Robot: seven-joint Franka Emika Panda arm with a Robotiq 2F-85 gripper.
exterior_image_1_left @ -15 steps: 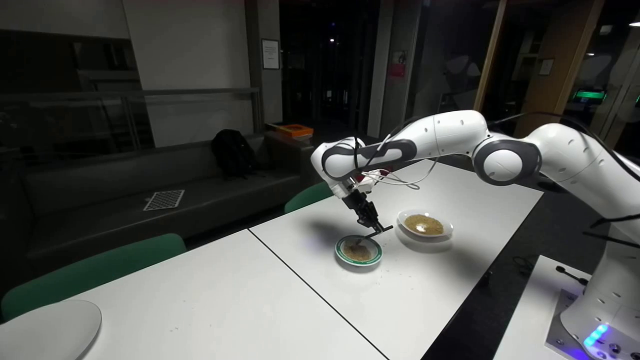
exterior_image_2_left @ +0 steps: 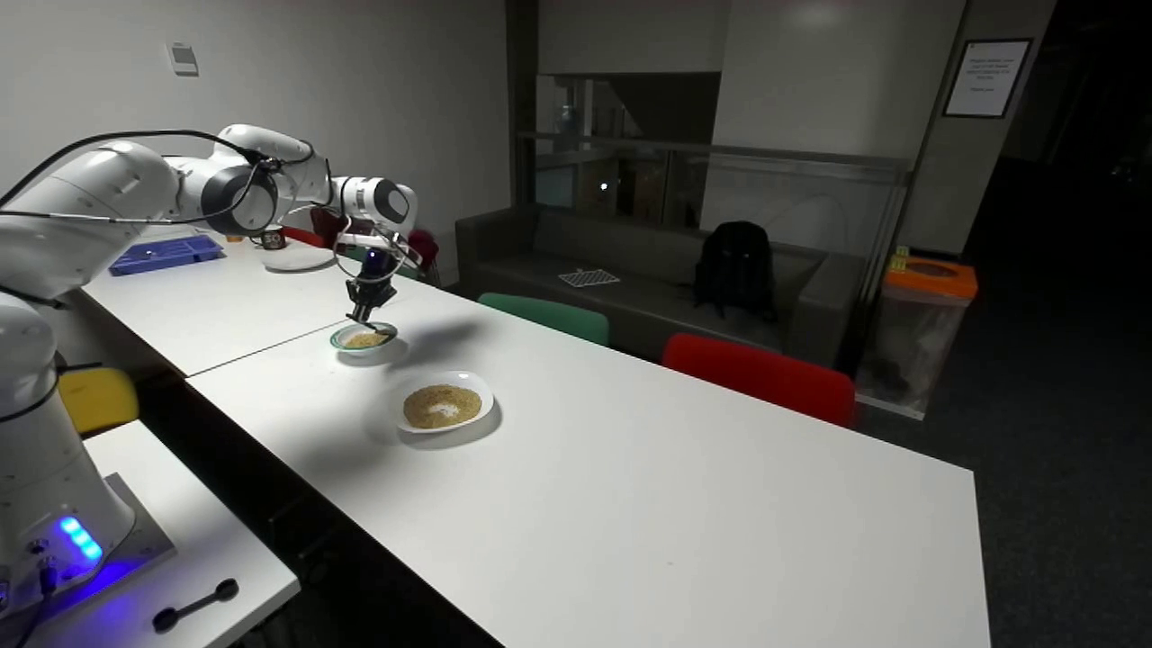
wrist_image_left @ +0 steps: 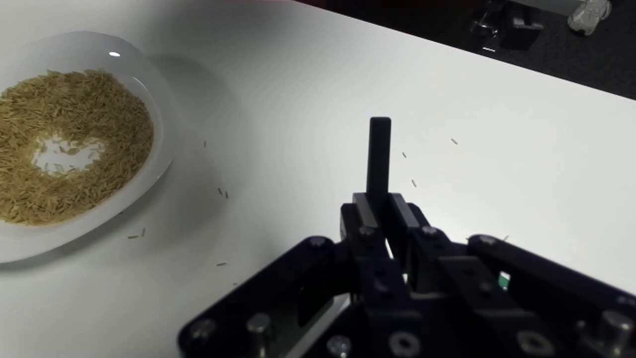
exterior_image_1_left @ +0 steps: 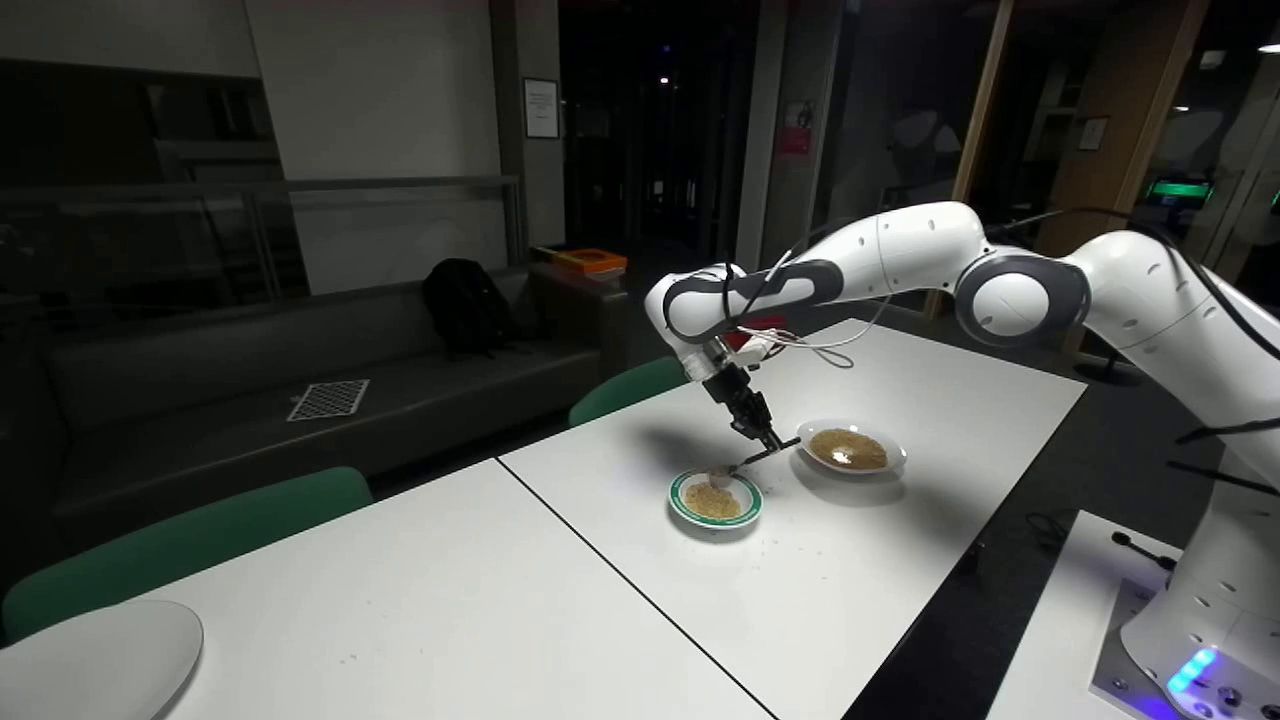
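My gripper is shut on the black handle of a spoon (wrist_image_left: pixel 379 152), whose end sticks out past the fingers in the wrist view. In exterior view 1 the spoon's head is over the green-rimmed bowl (exterior_image_1_left: pixel 713 521), near its back edge; whether it touches the grains cannot be told. Tan grains lie inside this bowl. To the right stands a white oval dish (exterior_image_1_left: pixel 895 457), holding a wide layer of brown grains (wrist_image_left: pixel 83 113) with a bare patch in the middle. The spoon's head is hidden from the wrist view.
Loose grains are scattered on the white table (wrist_image_left: pixel 286 119) between the two vessels. A flat white plate (exterior_image_2_left: pixel 297 257) and a blue tray (exterior_image_2_left: pixel 167 255) lie on the far table section. Wide clear tabletop extends beyond the oval dish.
The arm has risen and shifted slightly right in exterior view 1, lifting the spoon's handle. Its head has come up from lower in the bowl. Bowl and dish stand practically where they were.
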